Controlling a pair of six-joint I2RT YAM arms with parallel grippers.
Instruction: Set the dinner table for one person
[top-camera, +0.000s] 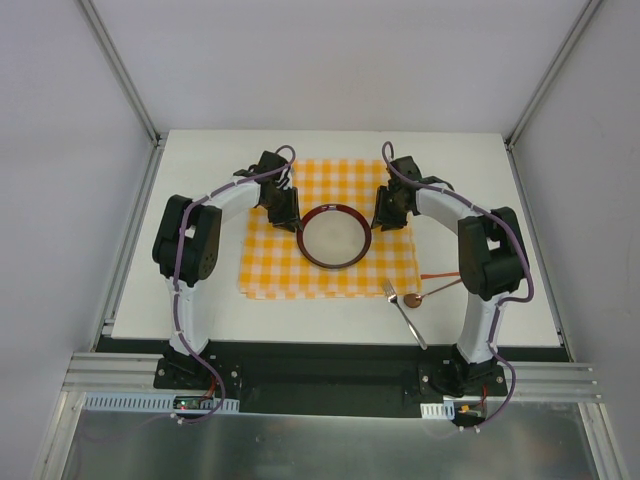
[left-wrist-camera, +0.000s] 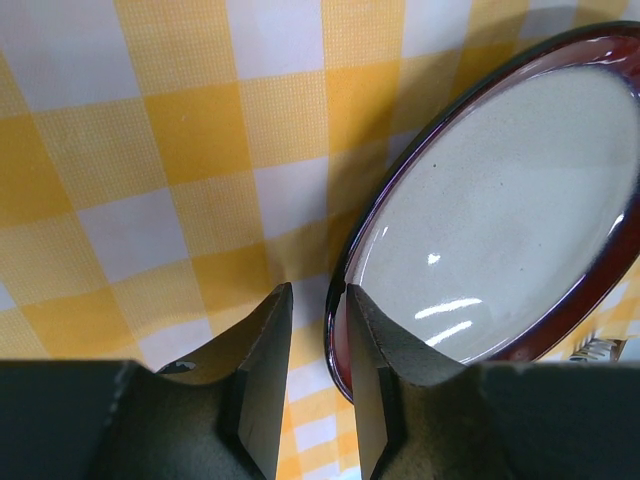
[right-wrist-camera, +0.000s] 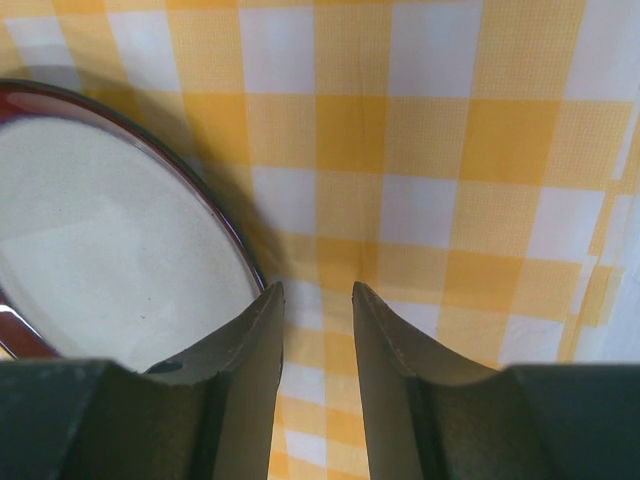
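Note:
A white plate with a dark red rim (top-camera: 333, 238) lies on a yellow checked cloth (top-camera: 330, 178) between my two grippers. In the left wrist view my left gripper stands open at the plate's left rim, one finger at the rim and the other just outside it. My right gripper is at the plate's opposite rim, its fingers part open, the left one at or over the rim, nothing seen held. A fork (top-camera: 400, 312) and a wooden spoon (top-camera: 414, 299) lie at the cloth's front right corner.
An orange-red utensil (top-camera: 438, 275) lies beside the spoon under the right arm. The white table (top-camera: 200, 320) is bare at the front left and at both back corners. Pale walls enclose the sides and back.

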